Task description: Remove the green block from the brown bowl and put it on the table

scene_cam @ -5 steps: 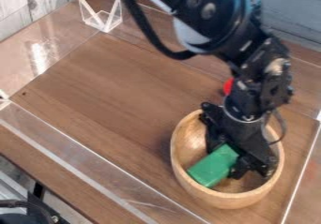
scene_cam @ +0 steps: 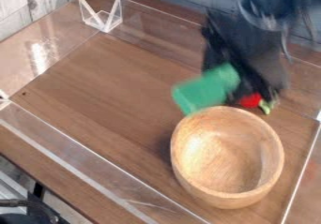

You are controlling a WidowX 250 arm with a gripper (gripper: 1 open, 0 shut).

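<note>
Blurred by motion, the green block [scene_cam: 207, 88] hangs above the table, just beyond the far left rim of the brown bowl. My dark gripper [scene_cam: 228, 76] is shut on it; the fingers are too smeared to make out singly. The brown bowl [scene_cam: 192, 178] stands upright near the front right of the table, and its inside is empty.
A small red and green object [scene_cam: 256, 102] lies just behind the bowl, partly hidden by the arm. A clear plastic holder [scene_cam: 100, 15] stands at the far left corner. Transparent low walls edge the table, and its left and middle are bare.
The gripper has risen out of the bowl with the green block and moved back and to the left. The bowl has stayed in place and now shows empty.
</note>
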